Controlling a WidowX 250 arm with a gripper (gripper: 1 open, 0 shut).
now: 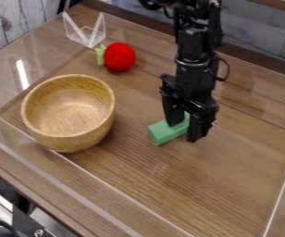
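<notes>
A black robot arm reaches down from the top centre to my gripper (185, 126), which is low over a green block (165, 133) lying on the wooden table (219, 190). The gripper's fingers overlap the block's right end in this view; whether they touch it or hold it, and how far apart they stand, I cannot tell.
A yellow-brown bowl (68, 128) fills the left middle. Farther back are a red ball (117, 56) with something green beside it and a white wire-like object (86, 30). The front and right of the table are clear.
</notes>
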